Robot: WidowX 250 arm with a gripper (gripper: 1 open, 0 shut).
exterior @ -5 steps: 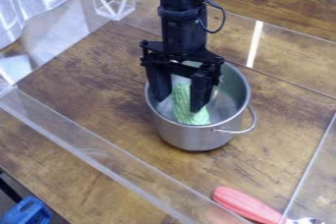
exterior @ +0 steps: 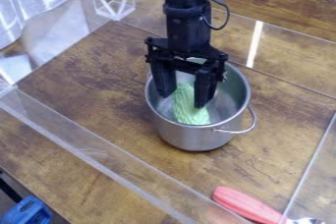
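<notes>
A steel pot (exterior: 197,134) with a wire side handle stands on the wooden table (exterior: 79,130). My black gripper (exterior: 186,83) reaches down from above into the pot, its fingers spread over a pale green, elongated item (exterior: 190,107) inside. I cannot tell whether the fingers hold that item; the gripper body hides part of it.
A pink-handled utensil (exterior: 250,205) lies at the front right. A blue object (exterior: 27,213) sits at the lower left corner. Clear plastic edges border the work area, and white fabric (exterior: 27,12) is at the back left. The left of the table is otherwise clear.
The gripper has shifted very slightly over the pot; the pot and the green item look nearly unchanged.
</notes>
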